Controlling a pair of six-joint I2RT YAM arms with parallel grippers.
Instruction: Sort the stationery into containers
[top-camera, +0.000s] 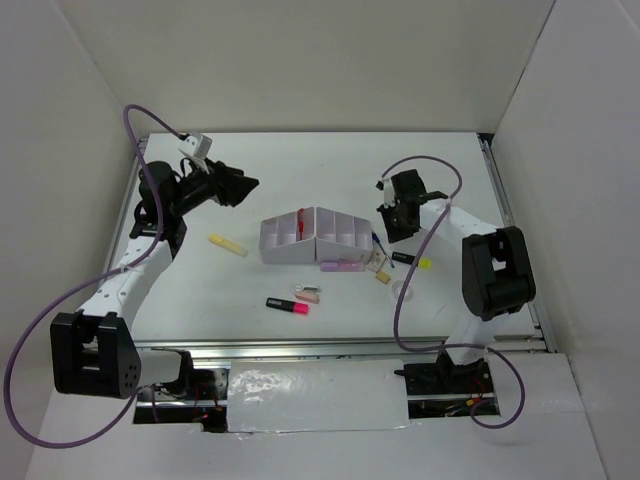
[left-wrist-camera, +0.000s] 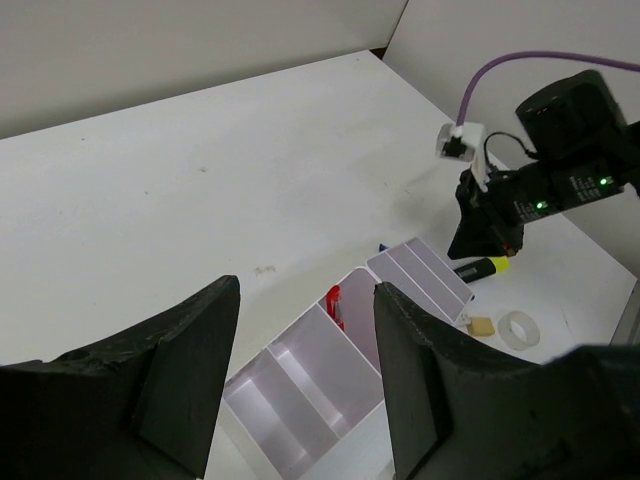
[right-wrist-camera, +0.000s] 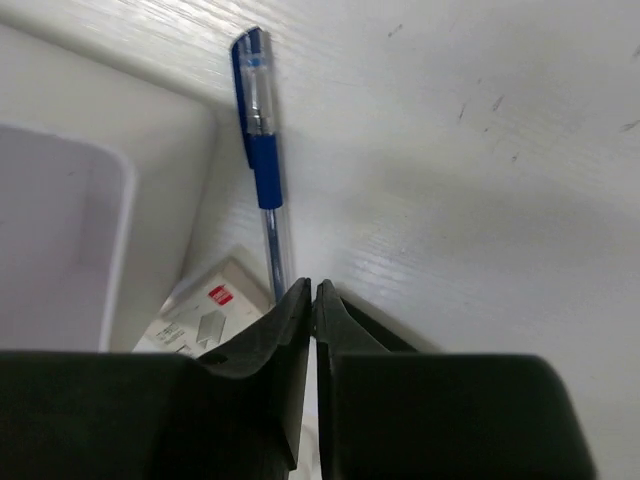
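Observation:
My right gripper (top-camera: 388, 226) hangs over a blue pen (right-wrist-camera: 265, 170) beside the divided white containers (top-camera: 342, 236), fingers closed; whether the pen is between the tips or beneath them I cannot tell. A white eraser (right-wrist-camera: 215, 310) lies under it. A dark marker with yellow cap (top-camera: 410, 260) is just beyond. My left gripper (top-camera: 237, 190) is raised at the left, fingers apart and empty. A red item (top-camera: 300, 222) sits in a compartment. A yellow stick (top-camera: 228, 245), purple item (top-camera: 342, 266), black-pink marker (top-camera: 287, 306) and pink item (top-camera: 307, 296) lie loose.
A tape roll (top-camera: 401, 292) and small tan block (top-camera: 383, 276) lie near the right arm. The back and front left of the table (top-camera: 300, 165) are clear. Side walls bound the space.

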